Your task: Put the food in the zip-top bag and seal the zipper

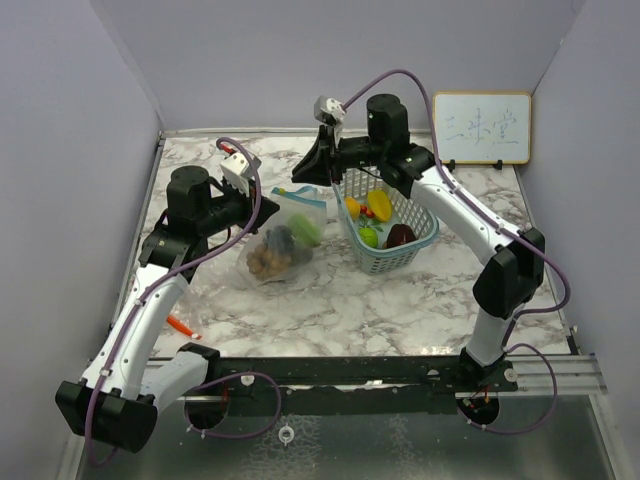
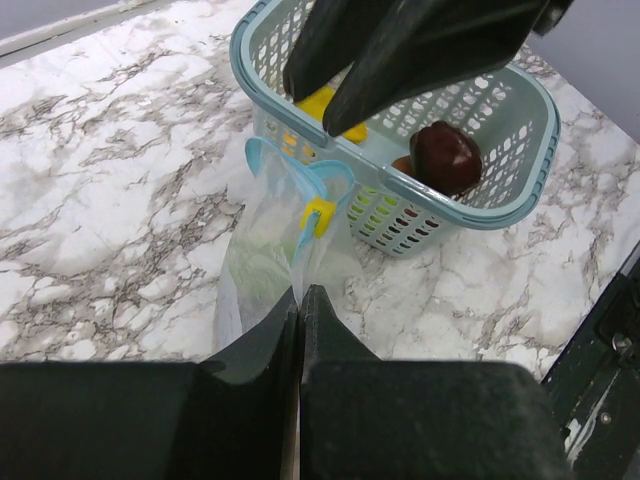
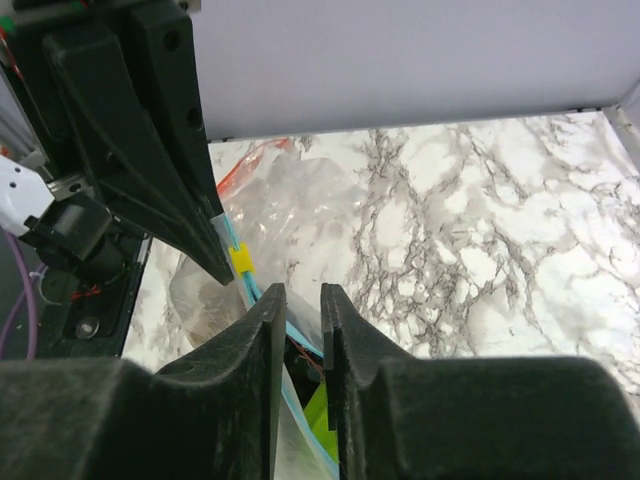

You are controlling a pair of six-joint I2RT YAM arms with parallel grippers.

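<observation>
The clear zip top bag (image 1: pixel 287 240) lies on the table with brown round food, a dark item and a green item inside. My left gripper (image 1: pixel 262 220) is shut on a thin fold of the bag's film, just below the yellow slider (image 2: pixel 318 216). From the slider, the two blue zip edges (image 2: pixel 312 172) spread apart toward the basket, so that stretch of the mouth is parted. Partly open, my right gripper (image 1: pixel 315 180) is above the bag's far end. In its wrist view a gap shows between its fingers, and the blue zip line runs below them.
A grey-blue basket (image 1: pixel 385 262) holding several toy foods stands right of the bag. An orange carrot-like piece (image 1: pixel 182 327) and crumpled clear plastic (image 1: pixel 205 295) lie at the left. Table room is free in front.
</observation>
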